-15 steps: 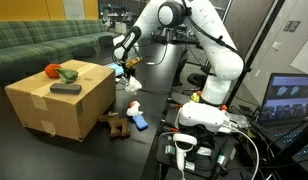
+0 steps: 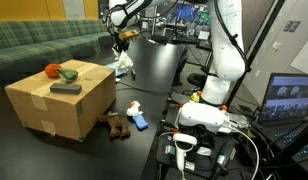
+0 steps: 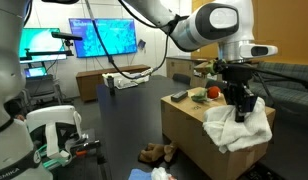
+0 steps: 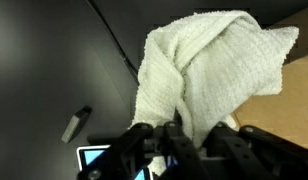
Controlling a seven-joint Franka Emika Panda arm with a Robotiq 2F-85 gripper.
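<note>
A white cloth point(image 4: 199, 75) hangs from my gripper, whose fingers are shut on a bunched part of it in the wrist view. Exterior view 2 has the cloth point(image 3: 236, 126) draped down in front of the cardboard box, with the gripper point(image 3: 244, 100) just above it. From exterior view 1 the cloth point(image 2: 124, 61) shows small at the far side, beyond the box, below the gripper point(image 2: 119, 46). The fingertips are largely covered by the fabric.
On the cardboard box point(image 2: 64, 108) lie a red object point(image 2: 52, 71), a green item point(image 2: 68, 75) and a dark block point(image 2: 66, 88). A brown stuffed toy point(image 2: 117, 127), a blue object point(image 2: 140, 122) and a red-and-white item point(image 2: 134, 107) are on the dark surface. A laptop point(image 2: 287, 100) stands at right.
The gripper has risen and moved away toward the back left in exterior view 1, carrying the cloth up with it. The box and the things around it have stayed put.
</note>
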